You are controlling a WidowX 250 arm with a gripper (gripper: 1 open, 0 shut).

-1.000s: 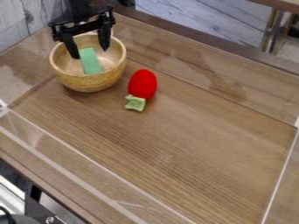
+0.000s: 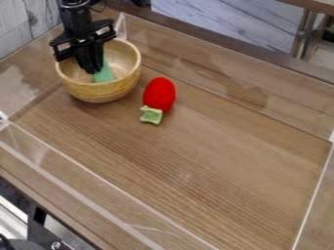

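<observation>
A round yellow bowl [image 2: 94, 91] sits at the upper left of the table. My black gripper [image 2: 92, 68] reaches down into it, shut on a mint-green object [image 2: 104, 76] that lies inside the bowl and is partly hidden by the fingers.
A red oval object [image 2: 159, 94] lies right of the bowl, with a small light-green block [image 2: 151, 114] just below it. The wooden table [image 2: 222, 176] is clear across its front and right. A wall stands at the back left.
My gripper has come down from the bowl's far rim into its inside, onto the green object, and now covers part of it.
</observation>
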